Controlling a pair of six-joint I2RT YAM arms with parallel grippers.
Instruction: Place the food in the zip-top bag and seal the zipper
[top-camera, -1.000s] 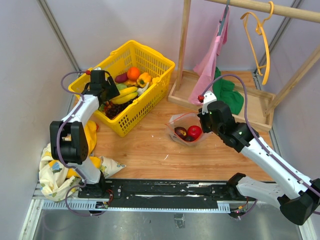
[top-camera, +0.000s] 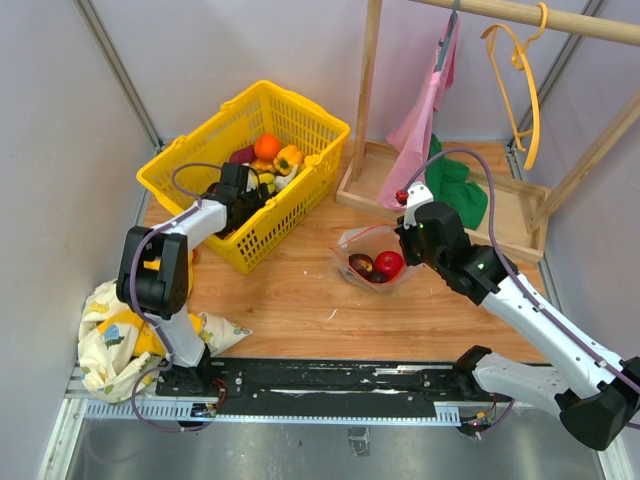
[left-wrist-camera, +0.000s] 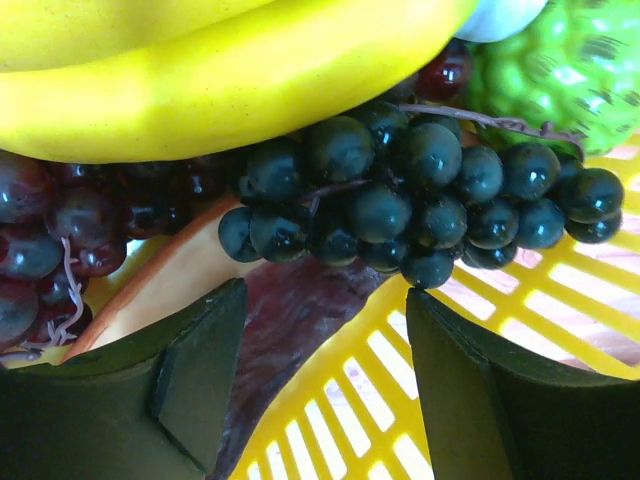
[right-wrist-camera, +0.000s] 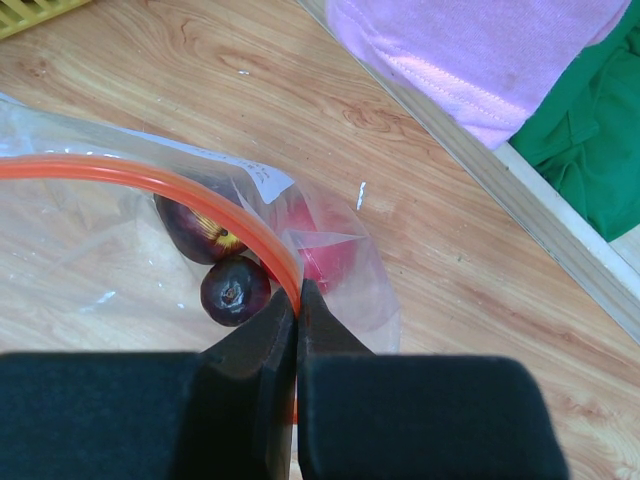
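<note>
The clear zip bag (top-camera: 352, 262) stands mouth-up on the table, its orange zipper rim (right-wrist-camera: 140, 172) curving into my right gripper, which is shut on that rim. Inside lie a red round fruit (top-camera: 388, 263) and two dark purple ones. Down in the yellow basket (top-camera: 262, 240), my left gripper is open, its fingers apart and empty. Just ahead of its fingertips are dark grapes (left-wrist-camera: 378, 212). Bananas (left-wrist-camera: 230, 85), red grapes (left-wrist-camera: 80, 215) and a green bumpy fruit (left-wrist-camera: 570, 70) surround them.
An orange (top-camera: 267, 147) and a yellow pepper (top-camera: 288, 158) lie farther back in the basket. A wooden rack with pink cloth (top-camera: 415, 135) and green cloth (top-camera: 457, 192) stands behind the bag. Bare table separates basket and bag.
My left gripper has swung rightward and lowered into the basket. The right arm and the bag have stayed still.
</note>
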